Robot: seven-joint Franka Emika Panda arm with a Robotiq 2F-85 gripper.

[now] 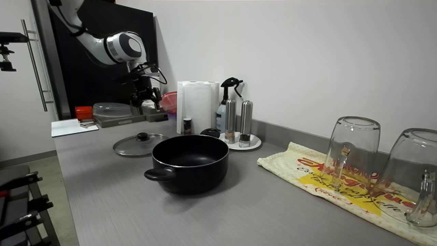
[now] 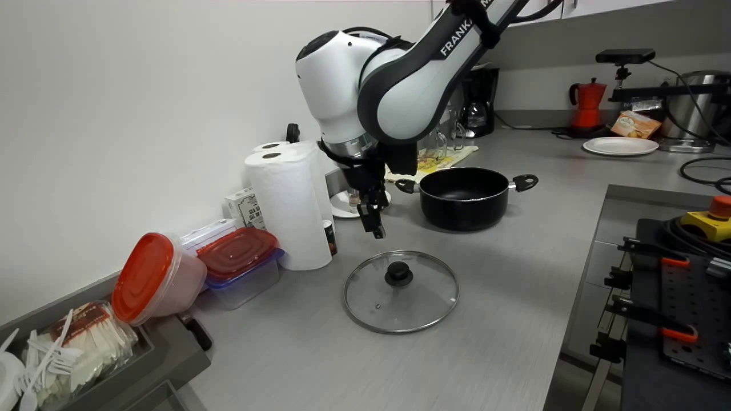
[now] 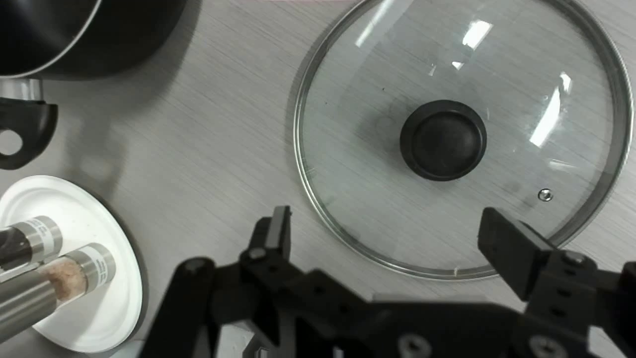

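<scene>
A round glass lid (image 2: 401, 301) with a steel rim lies flat on the counter, its black knob (image 3: 443, 140) facing up. My gripper is open above the counter near the lid's rim, with nothing between its fingers. In the wrist view the knob is off beyond the fingertips, clear of both. The black two-handled pot (image 1: 190, 164) stands uncovered on the counter, apart from the lid; its dark inside looks empty. In exterior view 1 the gripper (image 1: 146, 107) hangs higher than the lid, towards the wall side.
Paper towel rolls (image 2: 288, 205) stand against the wall close to the arm. Beside the pot, a white plate (image 3: 128, 286) bears two grinders. Upturned glass mugs (image 1: 352, 151) rest on a cloth at the right. Bare counter lies in front of the lid.
</scene>
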